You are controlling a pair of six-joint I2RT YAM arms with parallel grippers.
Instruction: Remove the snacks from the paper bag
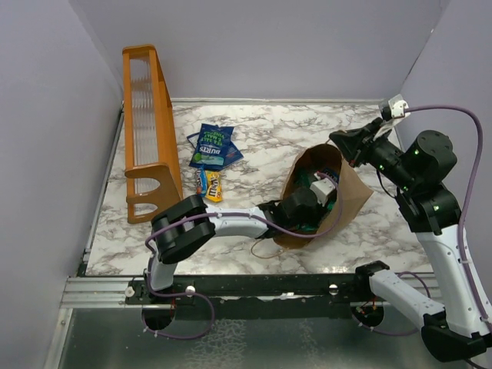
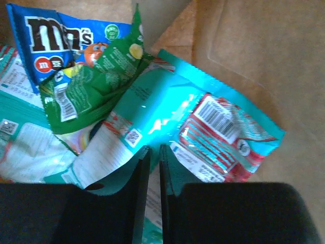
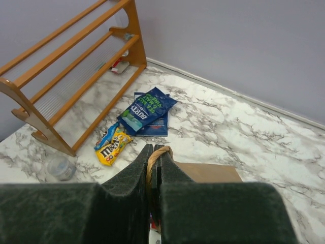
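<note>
The brown paper bag (image 1: 352,198) stands open toward the left on the marble table. My right gripper is shut on the bag's twisted paper handle, holding it up at the right. Inside the bag, my left gripper points at a teal snack packet (image 2: 167,109). Its fingertips are a narrow gap apart, and whether any packet edge is pinched there is unclear. Beside that packet lie a blue M&M's packet (image 2: 48,40), a green packet (image 2: 91,89) and another teal packet (image 2: 30,147). On the table lie blue Burts packets (image 1: 212,146) and a yellow M&M's packet (image 1: 208,184).
A wooden rack (image 1: 146,131) stands at the left edge of the table. A clear round container (image 3: 61,166) sits by the rack. Marble table surface is free between the snack packets and the bag.
</note>
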